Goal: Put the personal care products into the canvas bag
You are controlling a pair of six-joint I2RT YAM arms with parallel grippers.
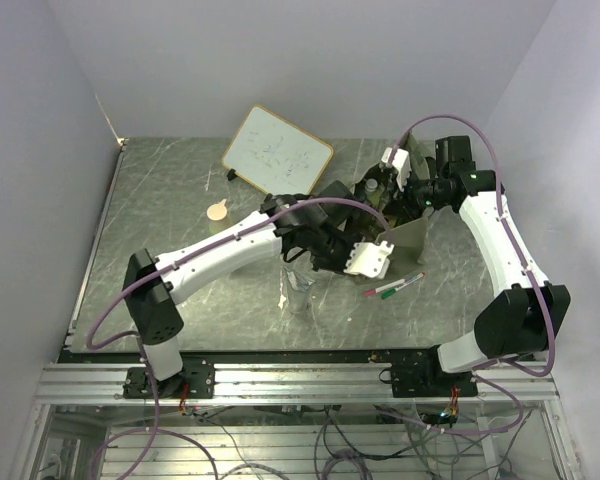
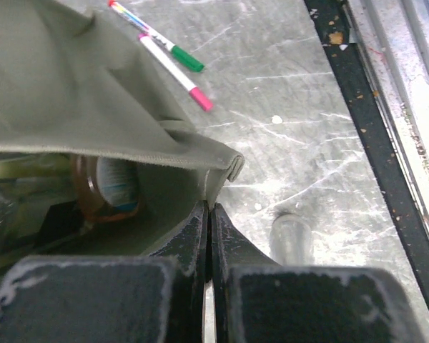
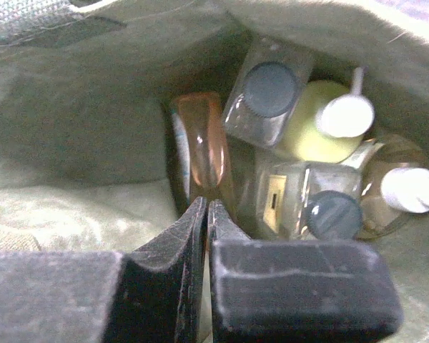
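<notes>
The olive canvas bag point(image 1: 405, 245) stands at the back right. Inside, the right wrist view shows an amber bottle point(image 3: 200, 136), clear bottles with dark caps point(image 3: 268, 89), a yellow pump bottle point(image 3: 314, 143) and another white-topped bottle point(image 3: 411, 189). My left gripper is shut on the bag's front fabric edge point(image 2: 214, 153). My right gripper is shut over the inside of the bag, with nothing visible between its fingers. A pale bottle point(image 1: 218, 215) stands behind the left arm.
A whiteboard point(image 1: 277, 150) lies at the back. Markers point(image 1: 395, 285) lie in front of the bag. A clear cup point(image 1: 298, 290) stands at the front centre. The left side of the table is mostly clear.
</notes>
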